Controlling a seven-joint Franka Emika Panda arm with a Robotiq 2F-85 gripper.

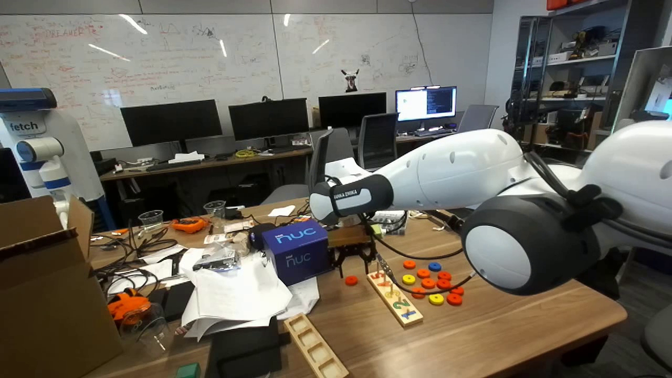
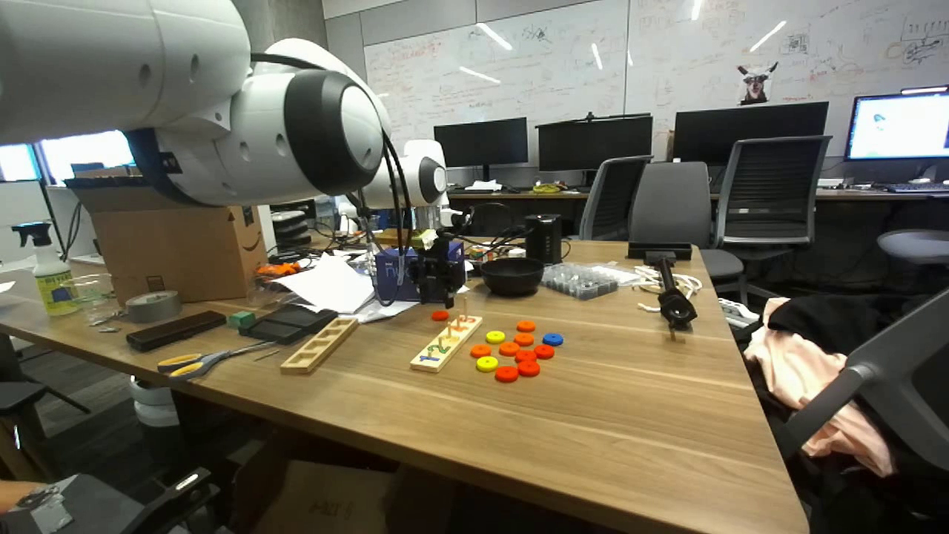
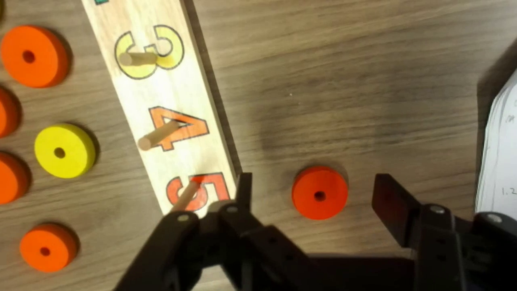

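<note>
A lone red disc [image 3: 320, 193] with a centre hole lies flat on the table. In the wrist view my gripper stands open above it, black fingers [image 3: 395, 206] to either side and the disc showing between them, apart from both. Beside it is the wooden peg board [image 3: 169, 92], with bare pegs at numbers 3, 4 and 5. Exterior view 1 shows the gripper's fingers near the far end of the board, close to the same disc [image 1: 350, 280]. Exterior view 2 has the board [image 2: 445, 344] with the disc [image 2: 440, 315] by its far end.
Several orange, red, yellow and blue discs [image 2: 507, 374] lie across the board from the lone disc. A blue NUC box [image 1: 296, 252] and loose papers [image 1: 242, 286] crowd the other side. A wooden tray [image 1: 316, 347] lies nearer. The table's front right [image 2: 640, 409] is clear.
</note>
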